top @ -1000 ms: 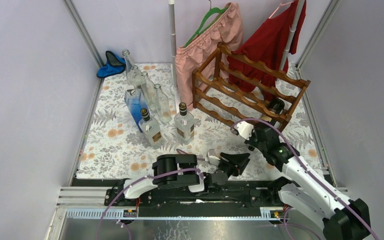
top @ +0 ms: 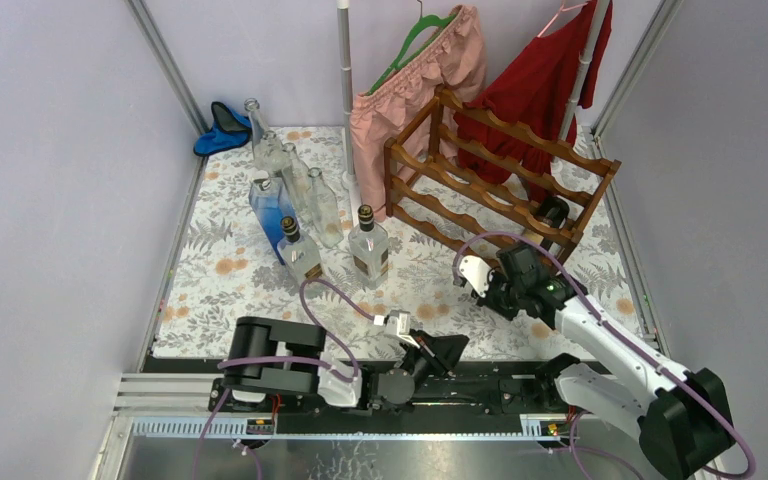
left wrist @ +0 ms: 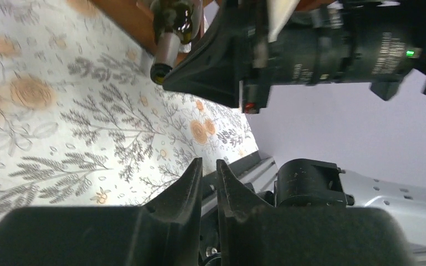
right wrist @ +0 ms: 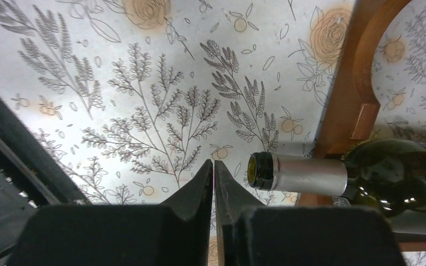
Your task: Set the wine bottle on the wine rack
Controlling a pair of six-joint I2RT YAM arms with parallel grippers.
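Observation:
The green wine bottle (right wrist: 391, 176) lies on its side in the wooden wine rack (top: 495, 185), its silver-capped neck sticking out over the front rail. From above, only its dark base end (top: 553, 211) shows clearly, in the low right part of the rack. My right gripper is shut with nothing between its fingers, apart from the bottle's mouth; it also appears in the left wrist view, close to the neck (left wrist: 166, 54). My left gripper, low over the table's front edge, is empty with a narrow gap between its fingers.
Several clear glass bottles (top: 323, 212) and a blue bottle (top: 272, 212) stand at the left. Pink (top: 420, 90) and red clothes (top: 530, 100) hang behind the rack. Free tablecloth (top: 435, 290) lies in the front middle.
Both grippers have drawn back from the rack, the left one moving left and forward. The bottle stays in the rack.

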